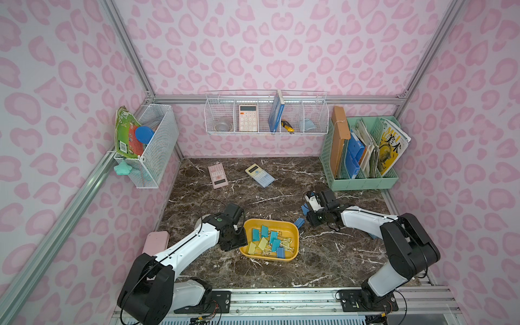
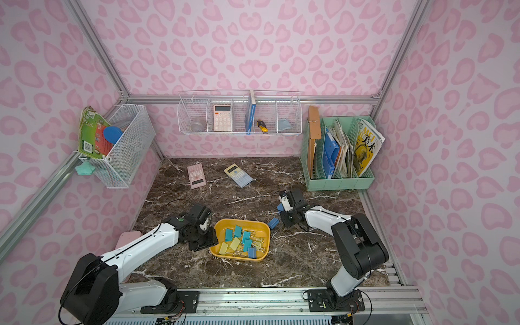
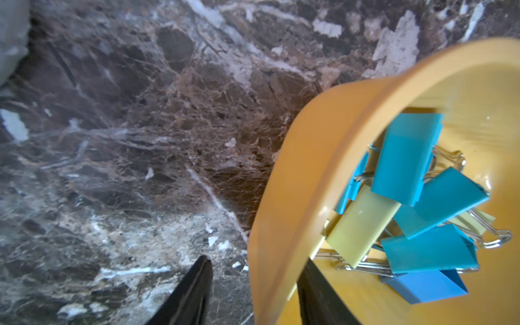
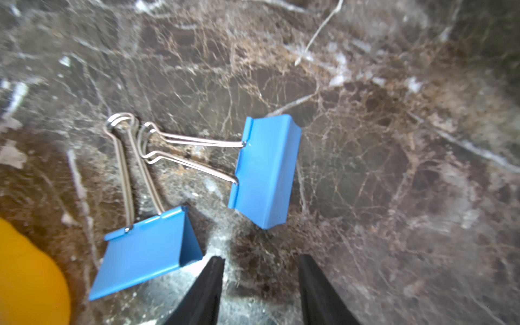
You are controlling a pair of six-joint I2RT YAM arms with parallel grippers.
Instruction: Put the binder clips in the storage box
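The yellow storage box [image 1: 269, 256] holds several turquoise, yellow and blue binder clips. In the left wrist view, my left gripper has its fingers apart, straddling the box's wall [image 3: 303, 162]; whether they touch it is unclear. Two blue binder clips lie on the table just right of the box, one upper [image 4: 262, 168] and one lower [image 4: 143, 249] in the right wrist view. My right gripper is over the table beside them, fingers apart, nothing visible between them.
Two calculators [image 1: 218, 176] lie at the back of the table [image 1: 298, 178]. A green file organizer [image 1: 357, 184] stands back right, wire baskets hang on the back and left walls, and a pink object [image 1: 155, 242] lies at left. The middle behind the box is clear.
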